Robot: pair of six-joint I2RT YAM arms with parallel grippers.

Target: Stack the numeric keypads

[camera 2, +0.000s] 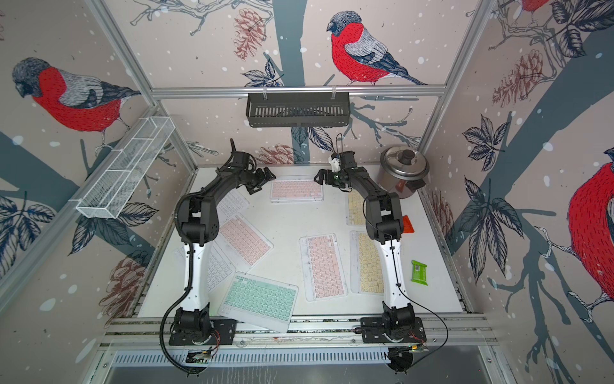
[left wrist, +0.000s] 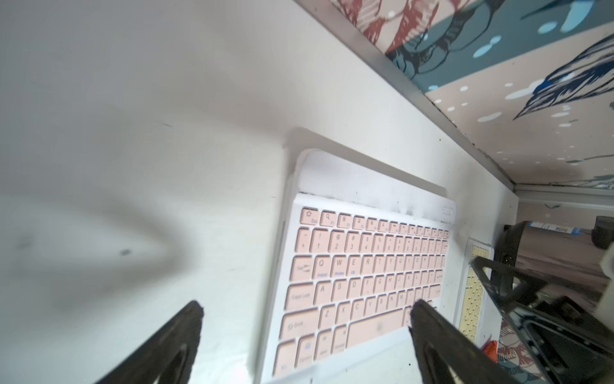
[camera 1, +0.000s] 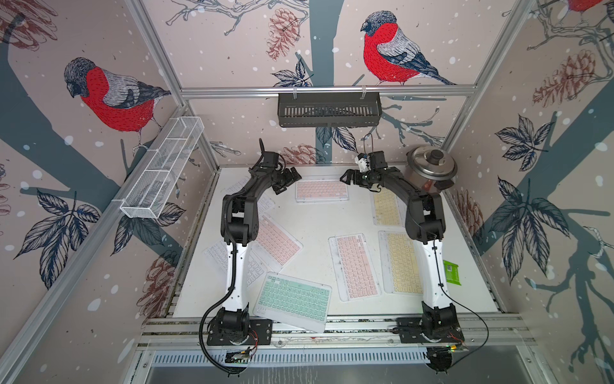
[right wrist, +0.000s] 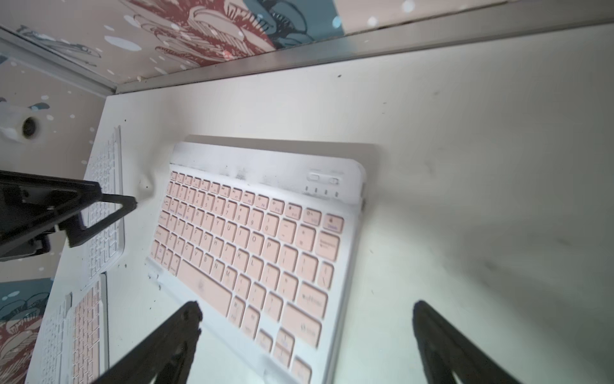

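A white keyboard with pink keys [camera 1: 321,190] lies flat at the middle of the table's back edge, possibly on another board; its side looks thick in the wrist views. At its left end my left gripper [camera 1: 289,181] stands open, apart from it. Beyond its right end my right gripper [camera 1: 354,177] is open too, nothing between its fingers. Other keyboards lie about: two pink ones [camera 1: 278,243] [camera 1: 356,266], two yellow ones [camera 1: 386,208] [camera 1: 403,261], a green one [camera 1: 295,299] at the front, and pale white ones [camera 2: 232,206] at the left, partly hidden by the left arm.
A lidded metal pot [camera 1: 432,167] stands at the back right corner. A green packet [camera 1: 452,272] and an orange item [camera 2: 407,224] lie along the right side. The table's centre is clear. A white wire basket [camera 1: 163,167] hangs at the left.
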